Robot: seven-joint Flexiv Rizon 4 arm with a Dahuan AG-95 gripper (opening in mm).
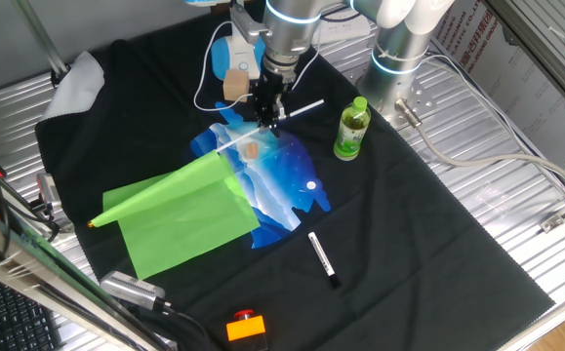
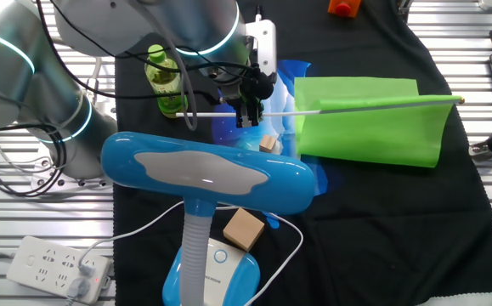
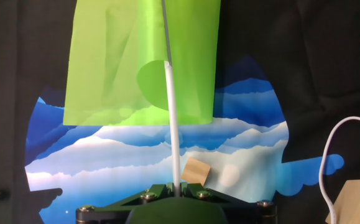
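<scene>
A green flag [image 1: 186,213] on a thin white pole [image 1: 306,109] is spread to the left of my gripper [image 1: 270,127]. My gripper is shut on the pole, which runs between the fingers and sticks out on the other side, as exterior view 2 shows along the pole [image 2: 292,113]. From the wrist view, the white pole [image 3: 173,124] leads straight out from between the fingers to the green cloth [image 3: 192,56]. Beneath flag and gripper lies a blue cloud-patterned sheet [image 1: 287,171]. The fingertips themselves are mostly hidden in the wrist view.
A green-capped bottle [image 1: 351,129] stands right of the gripper. A small wooden block [image 3: 196,171] rests on the patterned sheet. A marker [image 1: 323,258] lies toward the front. The blue-and-white lamp [image 2: 203,174] and its cable are close by. Black cloth is clear at front right.
</scene>
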